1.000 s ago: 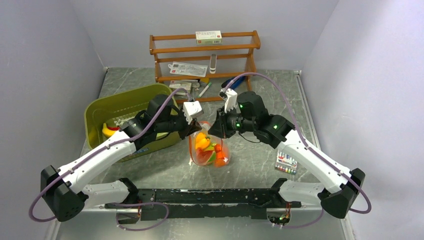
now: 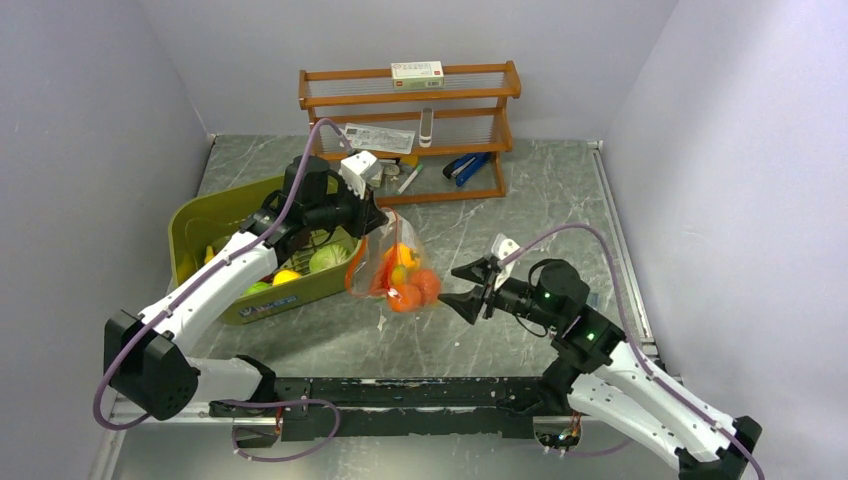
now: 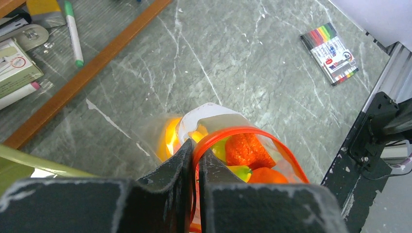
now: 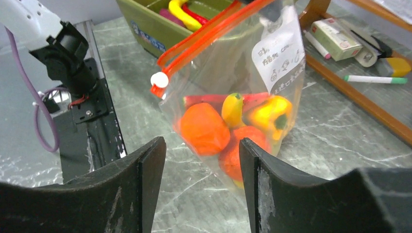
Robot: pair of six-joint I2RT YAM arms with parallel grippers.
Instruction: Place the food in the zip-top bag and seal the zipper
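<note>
A clear zip top bag [image 4: 272, 58] with an orange zipper edge hangs from my left gripper, which is shut on its rim. Through the plastic show a yellow pepper [image 4: 271, 114], orange-red round food [image 4: 202, 128] and a small yellow-green piece [image 4: 232, 109]. The bag's mouth gapes to one side of the left fingers in the left wrist view, and a white slider sits at one end of the zipper. To the right of the bag, my right gripper [image 2: 461, 290] stands open, nothing between its fingers.
A green bin [image 2: 184, 240] holding more food is under the left arm. Behind stands a wooden rack [image 2: 508, 120] with boxes, markers and a blue stapler [image 2: 466, 167]. A pack of coloured pens [image 3: 330, 53] lies on the right. Much of the right-hand table is clear.
My left gripper has moved left and back with the bag, towards the bin. The right gripper has come away from the bag's top, forward and to the right, and now stands open.
</note>
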